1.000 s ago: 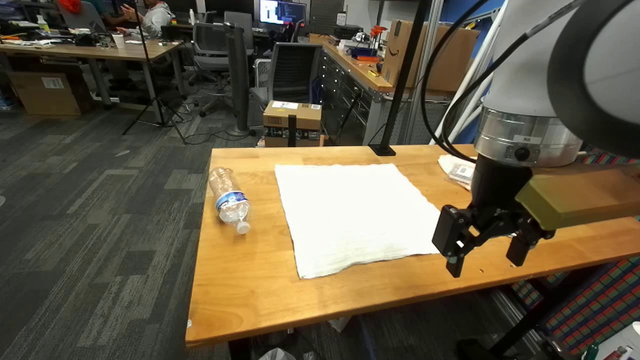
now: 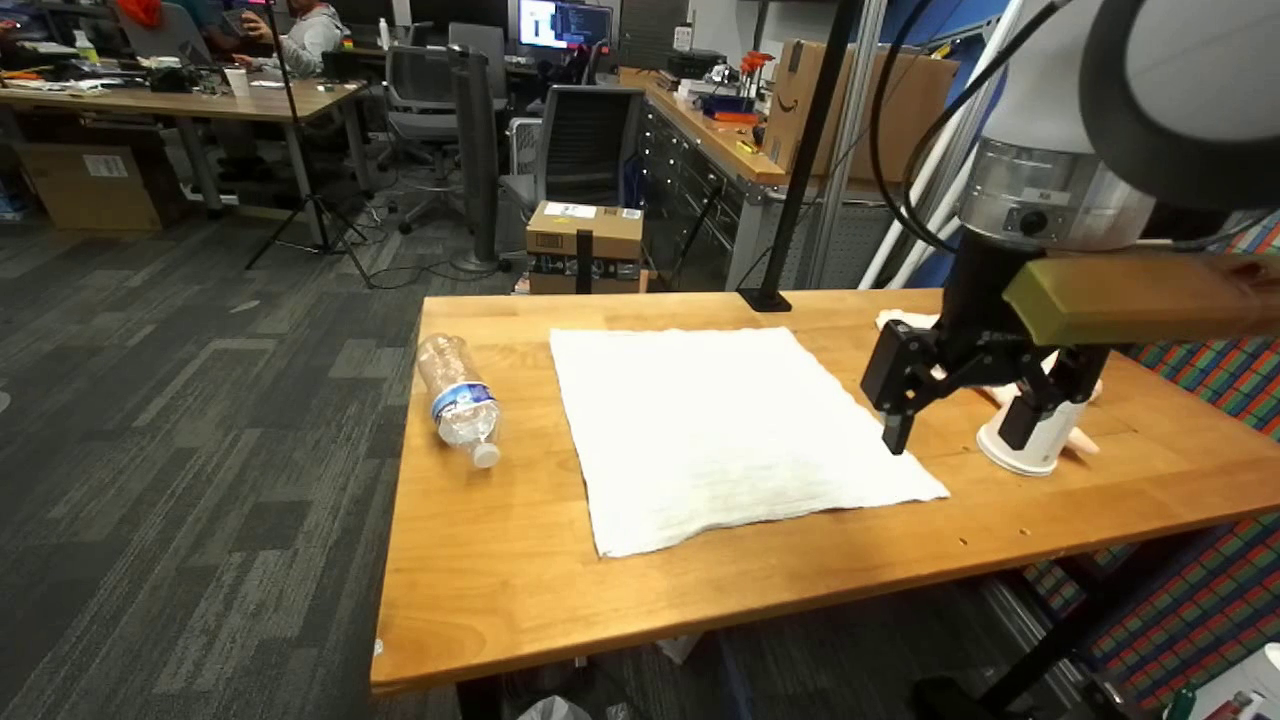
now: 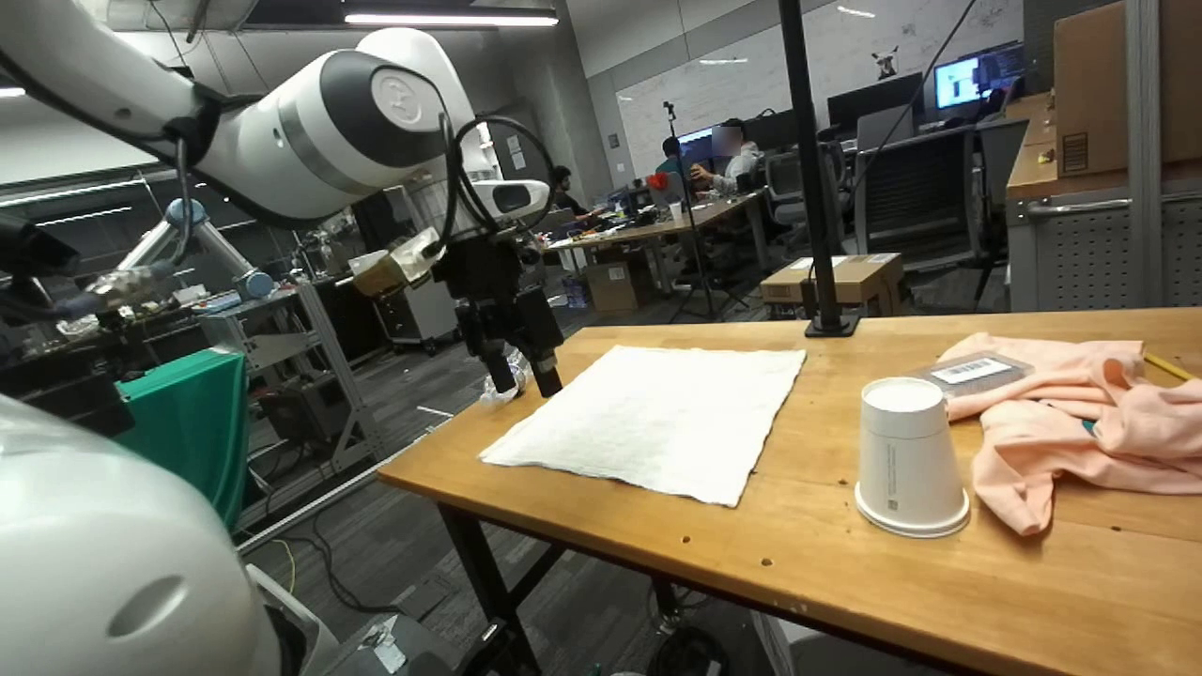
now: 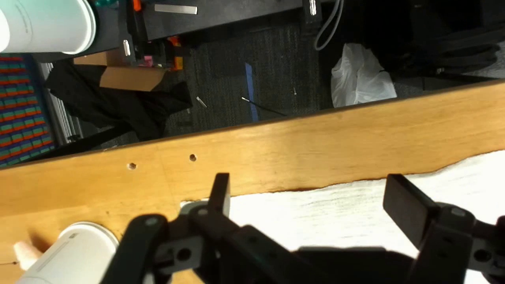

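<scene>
My gripper hangs open above the table, its fingers wide apart with nothing between them. Below it, in the wrist view, spreads one edge of the white cloth (image 4: 303, 217). The cloth (image 2: 720, 432) lies flat across the middle of the table in exterior view 1. In that view the gripper (image 2: 956, 442) appears to the cloth's right, in front of an upturned white cup (image 2: 1034, 446). Exterior view 2 shows the gripper (image 3: 527, 389) in front of the clear plastic bottle (image 3: 496, 393), which it partly hides. The bottle (image 2: 459, 396) lies on its side near the table's left edge.
A crumpled peach cloth (image 3: 1082, 422) lies beyond the cup (image 3: 907, 462), with a small labelled packet (image 3: 975, 372) on it. A black post (image 3: 828, 326) stands at the table's back edge. Bare wood (image 2: 504, 576) is free in front of the bottle.
In exterior view 1 my gripper has moved up and back from near the table's front edge. It stays open. The cup has come into view behind it; cloth and bottle lie unchanged.
</scene>
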